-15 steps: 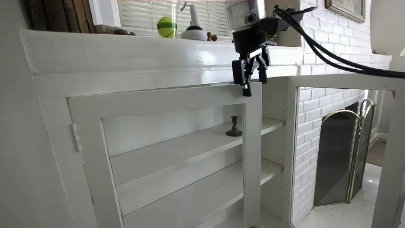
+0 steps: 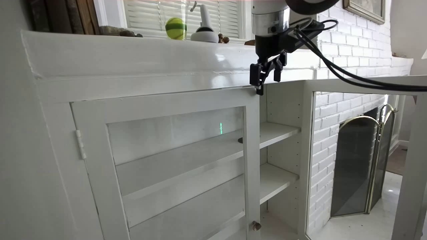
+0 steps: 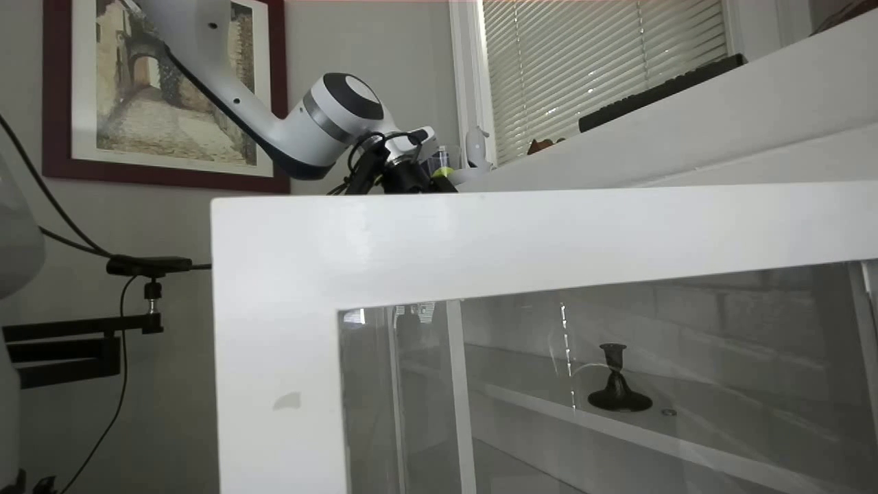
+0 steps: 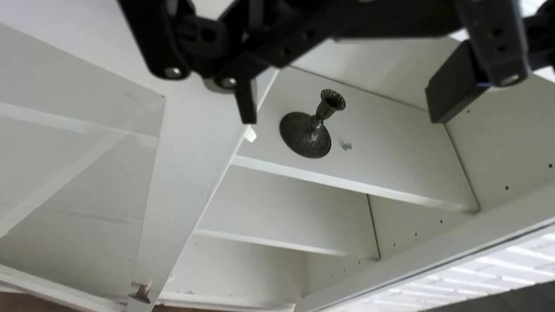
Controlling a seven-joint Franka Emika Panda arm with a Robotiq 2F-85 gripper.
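Note:
The left glass cabinet door [image 2: 252,160] looks close to flush with the cabinet front, its knob [image 2: 256,226] low near the free edge. My gripper [image 2: 268,85] is at that door's upper free corner, pointing down with its fingers apart; whether one touches the door, I cannot tell. In the wrist view my gripper is open and nothing sits between its pads. A dark metal candlestick [image 4: 307,138] stands upright on the upper shelf [image 4: 395,156], in line with the gap. Exterior view 1 shows only a sliver of its base beside the door stile.
To the right, the other glass door [image 2: 310,160] stands wide open, with a fireplace screen [image 2: 354,164] seen through it. The ledge [image 2: 140,56] above holds a green ball [image 2: 175,28] and a white object [image 2: 204,30]. Both visible shelves have bare space.
The left door's free edge has shifted left and its top gap has narrowed, as if swung inward. My gripper has turned and risen slightly. The candlestick is now mostly hidden behind the stile.

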